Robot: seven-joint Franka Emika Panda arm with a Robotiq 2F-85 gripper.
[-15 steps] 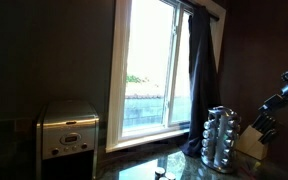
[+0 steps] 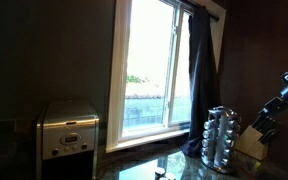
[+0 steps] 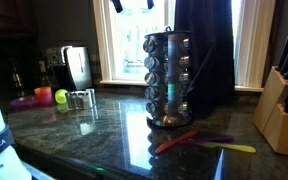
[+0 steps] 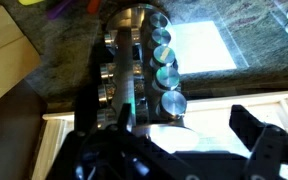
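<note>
My gripper stands open above the window side of the counter, its two fingers wide apart and nothing between them. Below it in the wrist view is a round rotating rack [image 4: 137,62] of silver-lidded jars. The same rack [image 3: 168,75] stands upright on the counter in exterior view 2, where only the fingertips [image 3: 117,6] of my gripper show at the top edge, above the rack. In exterior view 1 the gripper [image 2: 267,127] is at the right, dark and blurred, beside the rack [image 2: 220,140].
A wooden knife block [image 3: 287,112] stands right of the rack. Red [image 3: 176,141] and yellow [image 3: 231,148] utensils lie in front. A silver toaster [image 3: 72,67], small jars [image 3: 82,100], an orange cup and a round green object [image 3: 61,97] are leftward. The front middle counter is clear; a dark curtain [image 2: 201,75] hangs behind.
In exterior view 1 the arm and gripper at the right have shifted and tilted slightly. The rack and the other objects have not moved.
</note>
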